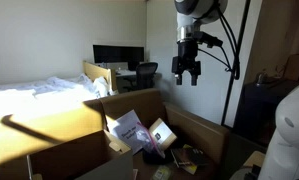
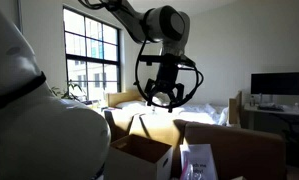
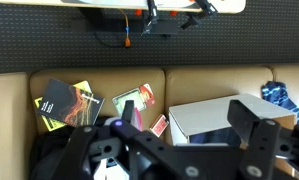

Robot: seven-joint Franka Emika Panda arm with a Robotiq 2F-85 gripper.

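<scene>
High above a brown sofa [image 1: 64,117] hangs my gripper [image 1: 186,78], with its two fingers spread apart and nothing between them in the first exterior view. In the wrist view the gripper also stands open, its black fingers wide apart at the lower edge. Well below it, dark-covered books or prints [image 3: 67,104] lie on the seat at left. A small booklet [image 3: 135,99] and a red card [image 3: 159,126] lie nearer the middle. An open box [image 3: 211,114] sits at right, partly hidden by a finger.
A blue patterned cloth [image 3: 279,94] lies beyond the box. White printed sheets or packages [image 1: 131,131] lean against the sofa back. Behind the sofa are a bed [image 1: 39,95], a desk chair [image 1: 147,73] and a monitor [image 1: 119,54]. The air around the gripper is clear.
</scene>
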